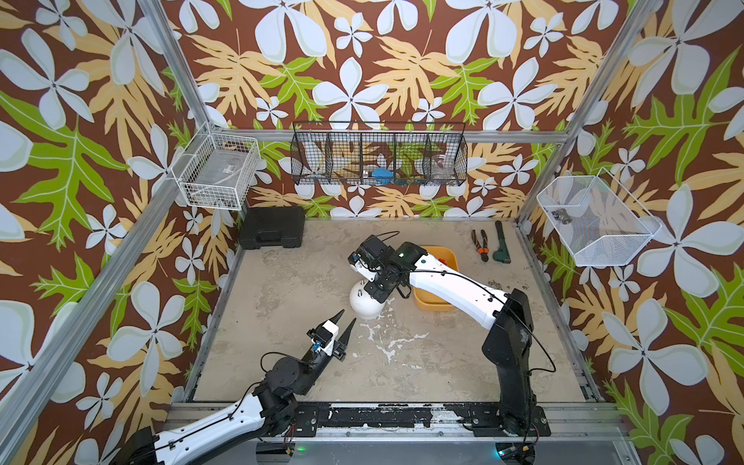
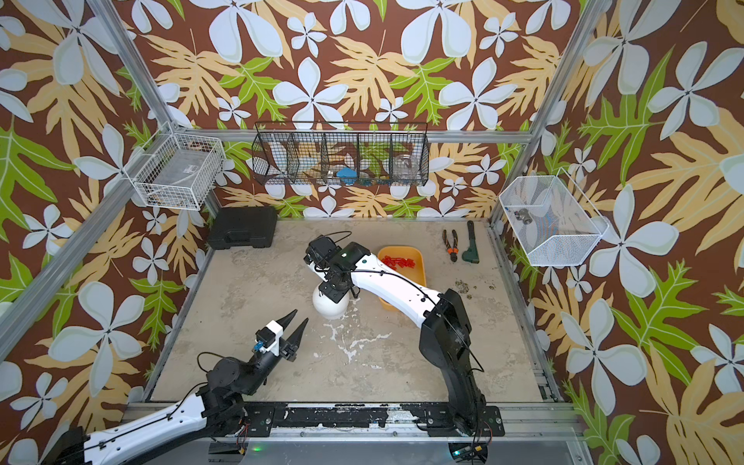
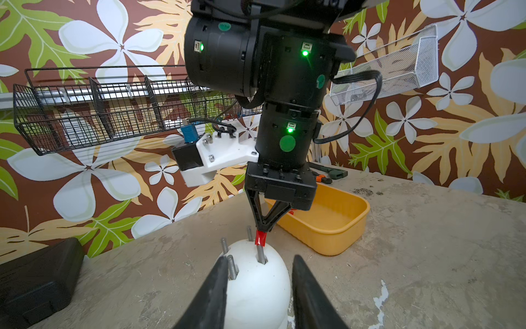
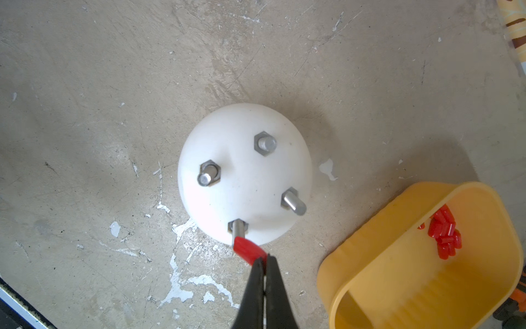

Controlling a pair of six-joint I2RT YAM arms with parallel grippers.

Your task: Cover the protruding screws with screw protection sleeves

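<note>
Several metal screws, such as one bare screw (image 4: pixel 208 174), stick out of the white dome (image 4: pixel 246 148). In the right wrist view my right gripper is shut on a red sleeve (image 4: pixel 249 250). The sleeve sits slanted at the tip of the dome's lower screw (image 4: pixel 238 228); its far end meets the screw, but how far it covers it I cannot tell. From the left wrist view the same sleeve looks to be on top of that screw, the others bare. My left gripper (image 1: pixel 348 316) stands open in front of the dome, empty.
The yellow bin (image 4: pixel 350 263), with several more red sleeves (image 4: pixel 445 233) inside, is to the right of the dome. A black case (image 1: pixel 272 227) lies at the back left; pliers (image 1: pixel 480 245) and a green-handled tool (image 1: pixel 501 244) lie back right. Front table is clear.
</note>
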